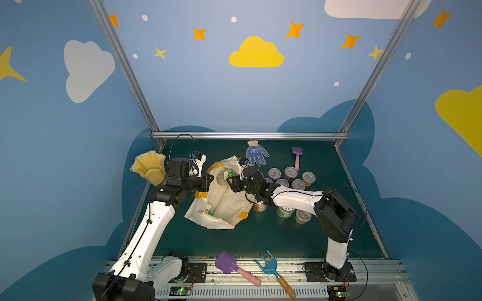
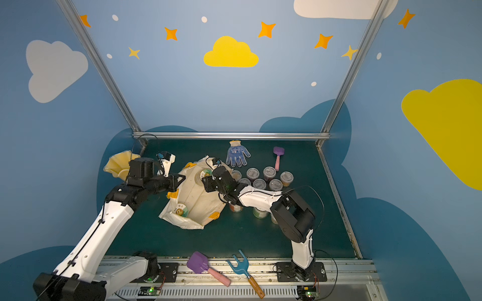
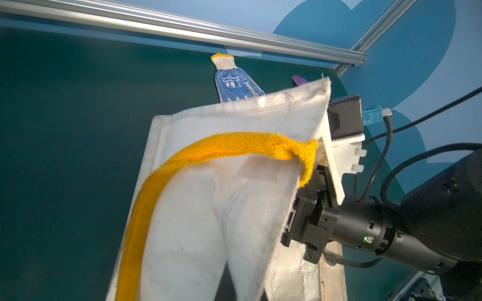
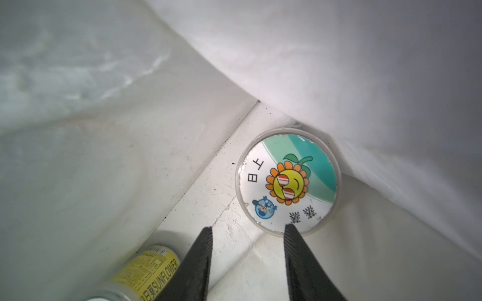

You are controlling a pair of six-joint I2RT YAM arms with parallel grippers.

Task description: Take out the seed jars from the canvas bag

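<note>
The white canvas bag with yellow straps lies open in the middle of the table. Inside it, in the right wrist view, one seed jar shows its round sunflower lid upward. A second jar with a yellow label lies tilted at lower left. My right gripper is inside the bag mouth, its fingers spread and empty, just short of the sunflower lid. My left gripper is shut on the bag's wall, the fabric between its fingertips, which are mostly cut off below.
Several jars stand in a group right of the bag, partly under my right arm. A glove and a purple shovel lie behind. The yellow vase-like pot is at far left. Open table lies in front of the bag.
</note>
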